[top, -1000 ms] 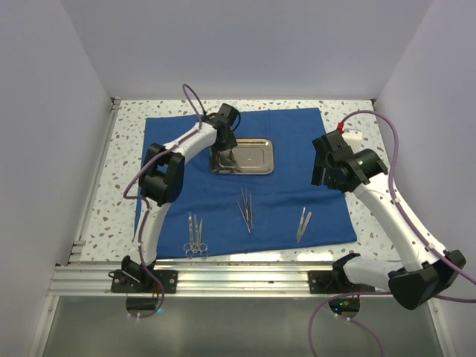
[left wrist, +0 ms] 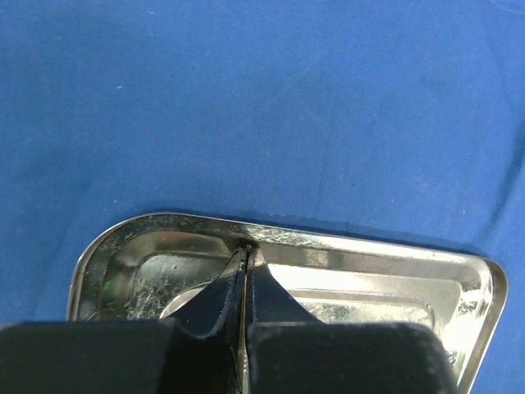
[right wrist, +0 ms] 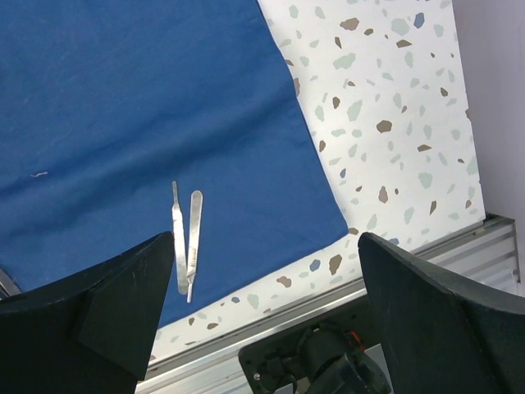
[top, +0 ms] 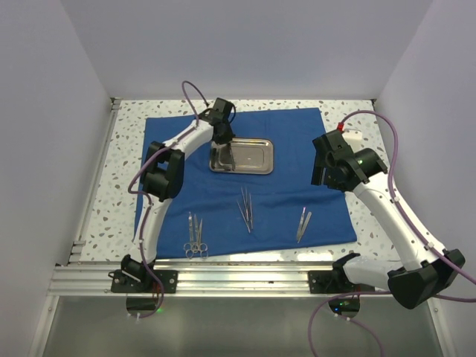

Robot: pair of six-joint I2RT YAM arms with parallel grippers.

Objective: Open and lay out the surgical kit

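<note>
The steel tray (top: 253,156) lies on the blue cloth (top: 290,130). My left gripper is shut, its tips at the tray's far rim, nothing seen between them; the tray's interior below it is partly hidden. My right gripper stands open over the cloth's right side, above two scalpel handles (right wrist: 194,230). In the top view, several slender tweezers (top: 250,208) lie below the tray, and scissor-like instruments (top: 195,245) lie at the lower left of the cloth.
The speckled table (top: 108,186) borders the cloth. The cloth right of the tray is otherwise clear. Metal rails run along the front edge.
My left gripper has moved slightly toward the back and left, along to the tray's far rim. The right arm and the laid-out instruments are unchanged.
</note>
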